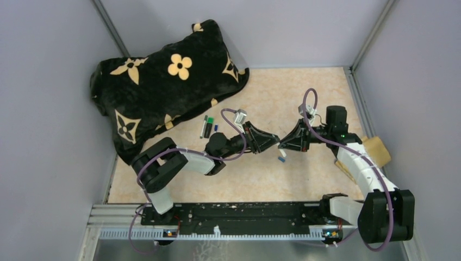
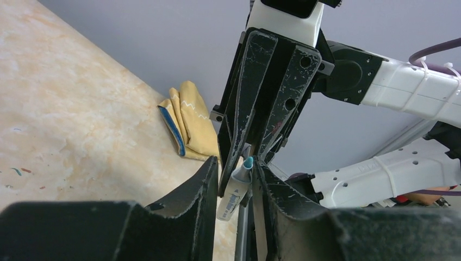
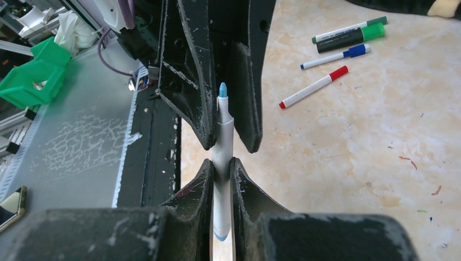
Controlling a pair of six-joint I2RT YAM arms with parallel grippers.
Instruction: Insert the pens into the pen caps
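In the middle of the top view my two grippers meet. My right gripper is shut on a white marker, held upright in the right wrist view with its light-blue tip uncovered at the top. My left gripper comes from the left, part open, its fingers around the upper part of that marker, close against it. In the left wrist view the marker shows between and beyond the left fingertips. A small blue cap lies on the table below the grippers.
Several markers lie left on the table, including a red one and a green-capped one. A black patterned blanket covers the back left; a folded yellow cloth lies at the right edge. The front middle table is clear.
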